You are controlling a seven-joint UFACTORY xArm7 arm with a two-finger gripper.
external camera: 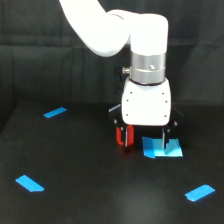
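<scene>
My white gripper hangs low over the dark table, right of the middle. Its dark fingers stand wide apart, and part of a red object and part of a blue patch show between them. A small red object is by the left finger, which partly covers it; whether they touch cannot be told. Behind the right finger lies a light blue patch on the table, partly hidden by that finger.
Blue strips lie on the dark table at the far left, near left and near right. Dark cloth hangs behind. The left and front of the table look otherwise clear.
</scene>
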